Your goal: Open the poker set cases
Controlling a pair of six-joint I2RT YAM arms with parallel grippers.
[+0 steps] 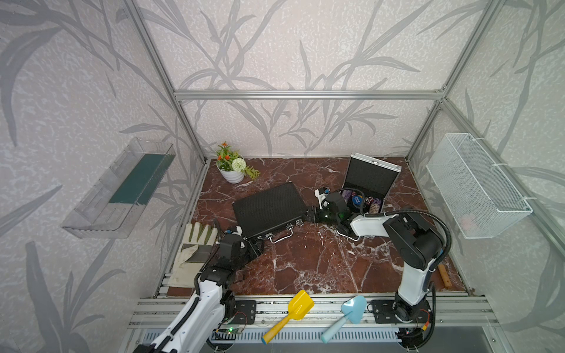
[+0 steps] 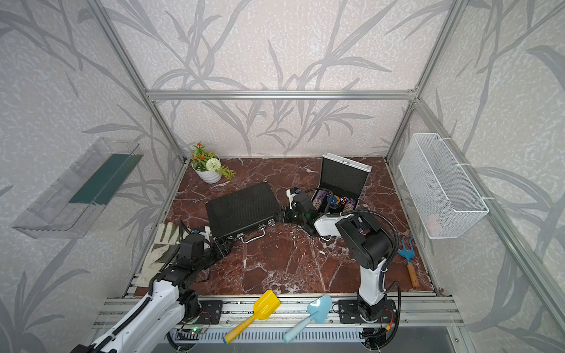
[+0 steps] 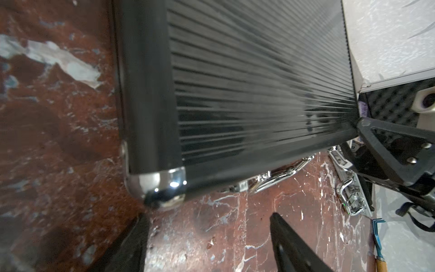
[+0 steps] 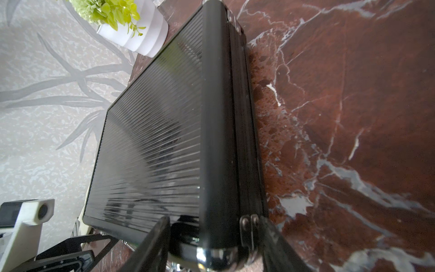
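Note:
A closed black case [image 1: 267, 206] lies mid-left on the marble table, latches and handle toward the front. My left gripper is open at its front-left corner, which sits just beyond the fingertips in the left wrist view. My right gripper is shut on the case's right front corner. Behind my right gripper, a second case [image 1: 370, 176] stands open with its lid raised and chips and a blue item inside.
A flower pot [image 1: 233, 174] stands at the back left, gloves [image 1: 185, 270] at the left edge. A blue fork tool [image 2: 406, 253] lies far right, two scoops at the front rail. A clear plastic bin hangs on the left wall, a white wire basket on the right.

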